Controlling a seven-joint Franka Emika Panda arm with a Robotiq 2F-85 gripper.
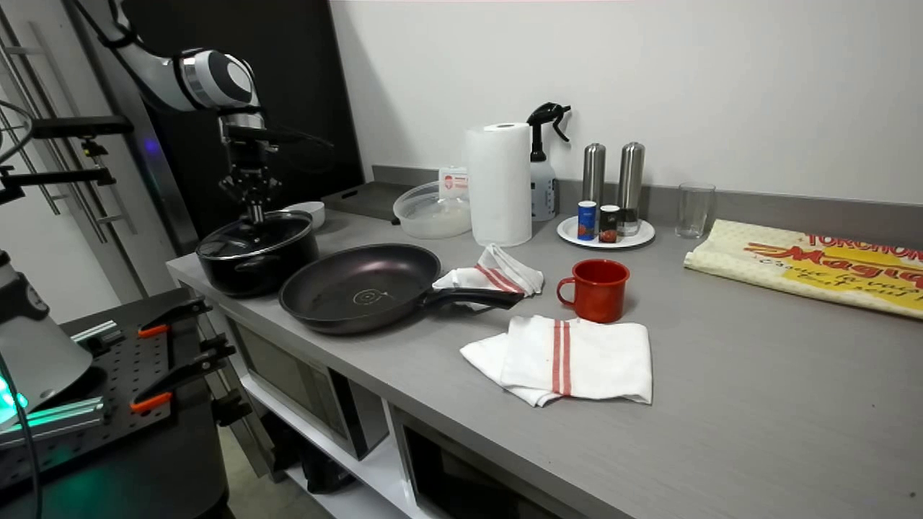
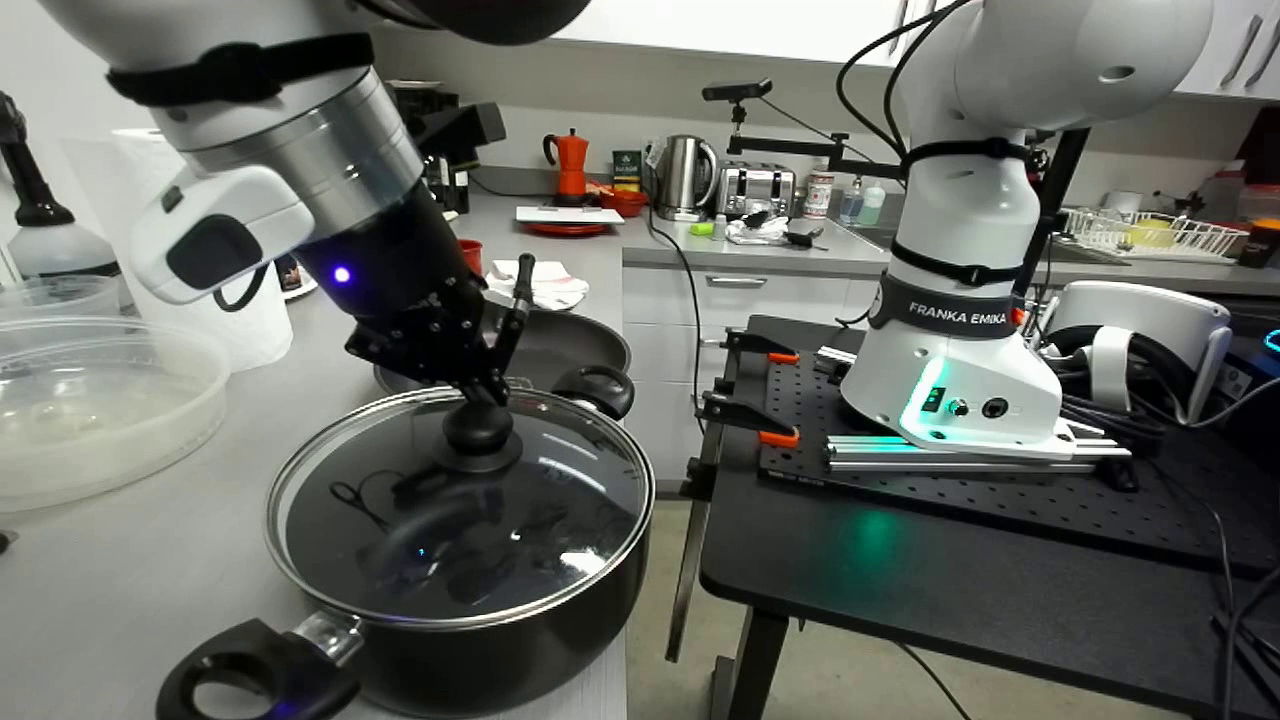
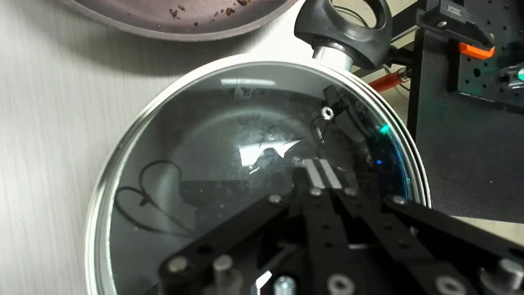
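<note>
A black pot (image 2: 504, 654) stands at the counter's end, covered by a glass lid (image 2: 360, 528) with a steel rim. The lid lies level on the pot. My gripper (image 2: 486, 390) points down just above the lid's black knob (image 2: 477, 432); whether its tips touch the knob I cannot tell. In the wrist view the two fingers (image 3: 314, 174) are together, with nothing showing between them. There the lid (image 3: 162, 142) fills the middle, while the knob is hidden. From the side, the gripper (image 1: 257, 216) is over the pot (image 1: 268, 268).
A frying pan (image 1: 368, 281) sits close beside the pot, its handle toward the towels and a red mug (image 1: 599, 293). Behind are a clear plastic tub (image 1: 433, 212) and a paper towel roll (image 1: 500, 186). The counter's front edge is near the pot.
</note>
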